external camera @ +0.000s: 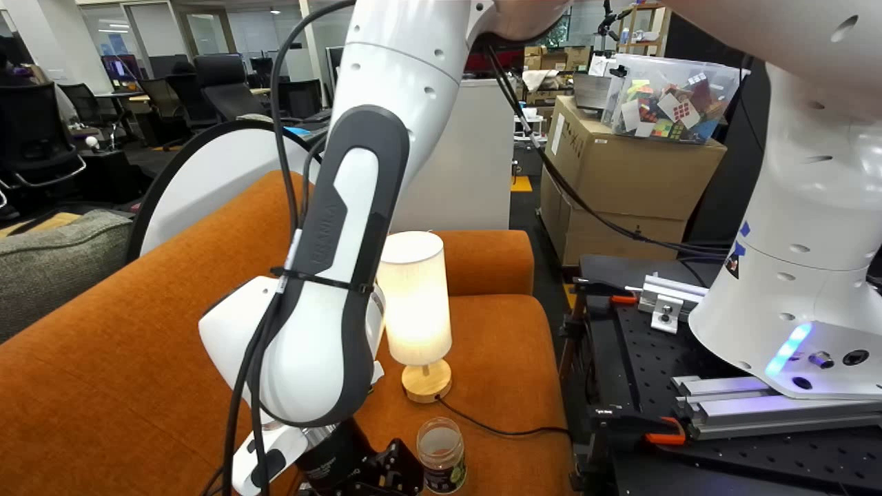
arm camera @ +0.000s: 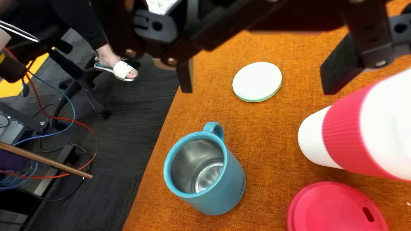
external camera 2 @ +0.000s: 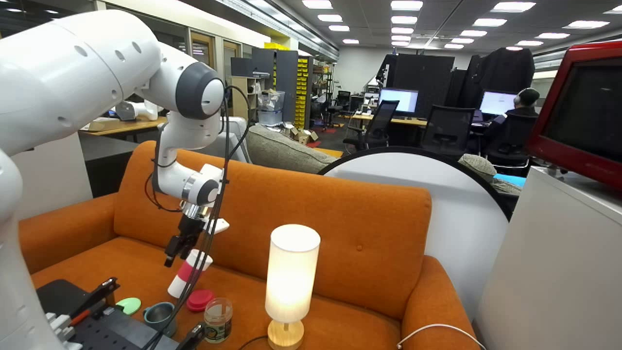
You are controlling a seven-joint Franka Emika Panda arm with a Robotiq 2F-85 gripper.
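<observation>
My gripper is open, its two fingers wide apart with nothing between them in the wrist view. Below and between the fingers lies a white disc-shaped lid with a green edge (arm camera: 257, 81) on the orange couch seat. A blue mug with a steel inside (arm camera: 210, 175) stands nearer, its handle turned toward the lid. On the right a white cup with a pink band (arm camera: 348, 127) lies close under one finger; whether they touch I cannot tell. A pink lid (arm camera: 335, 211) rests beside it. In exterior view 2 the gripper (external camera 2: 175, 253) hangs above the seat near the white cup (external camera 2: 189, 273).
A clear glass jar (external camera 2: 218, 320) and a lit lamp (external camera 2: 292, 274) stand on the seat to the side of the pink lid. The couch backrest (external camera 2: 326, 216) rises behind. A black cable hangs along the arm. The seat edge drops to the floor beside the mug.
</observation>
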